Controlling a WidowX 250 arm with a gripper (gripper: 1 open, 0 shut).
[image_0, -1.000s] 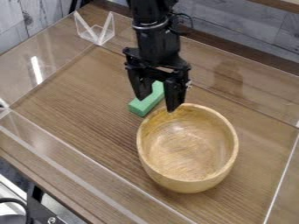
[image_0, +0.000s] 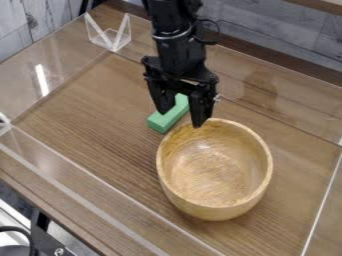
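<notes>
A black robot arm hangs from the top middle, and its open gripper (image_0: 179, 100) is over the green block (image_0: 167, 118), which lies on the wooden table just left of a wooden bowl (image_0: 211, 187). The gripper's fingertips are above the block and near the bowl's back rim, with nothing visibly held.
The wooden table (image_0: 80, 130) is clear to the left and at the back right. Light panels edge the table at top and sides, and a dark cable lies at the bottom left corner.
The gripper has shifted slightly down from where it was a second ago. The block and bowl are in the same places.
</notes>
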